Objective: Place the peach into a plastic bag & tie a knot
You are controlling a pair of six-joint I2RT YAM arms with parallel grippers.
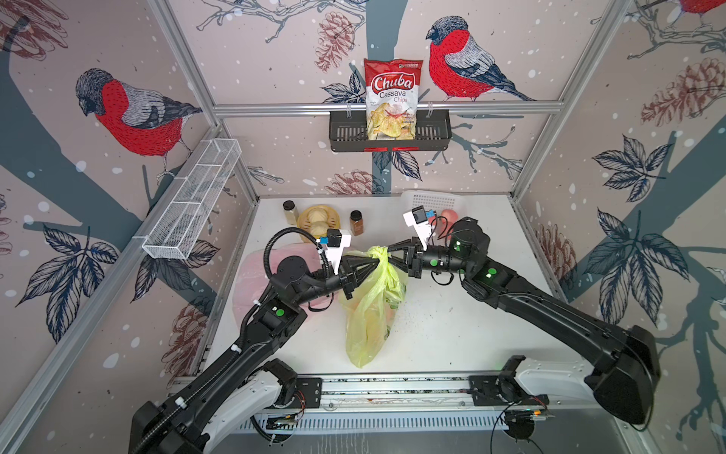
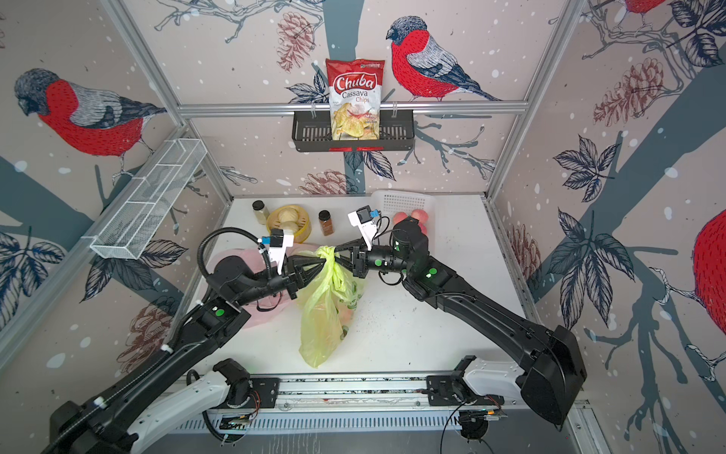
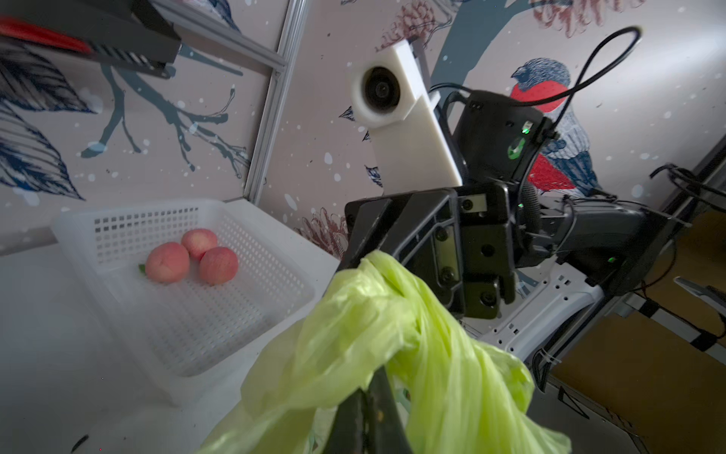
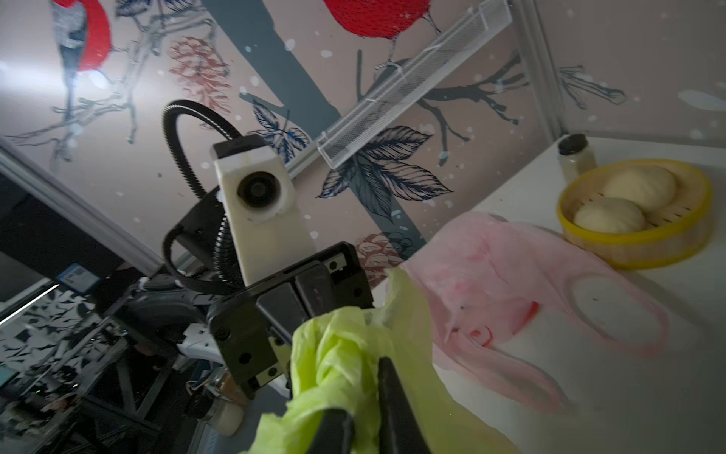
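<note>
A yellow-green plastic bag (image 1: 363, 333) hangs between my grippers, its twisted top bunched up and something pale inside its lower part. My left gripper (image 1: 375, 261) is shut at that bunched top from the left; whether film is between its fingers is hard to tell. My right gripper (image 2: 342, 255) meets the top from the right, its fingertips mostly covered by bag, so its opening cannot be made out. In the left wrist view, peaches (image 3: 168, 263) lie in a white perforated basket (image 3: 121, 317) at the back right of the table.
A pink bag (image 4: 484, 265) lies at the table's left. A bamboo steamer with buns (image 4: 635, 242) and spice jars (image 1: 356, 222) stand at the back. A chip bag (image 1: 392, 98) sits in a wall shelf. The table's right front is clear.
</note>
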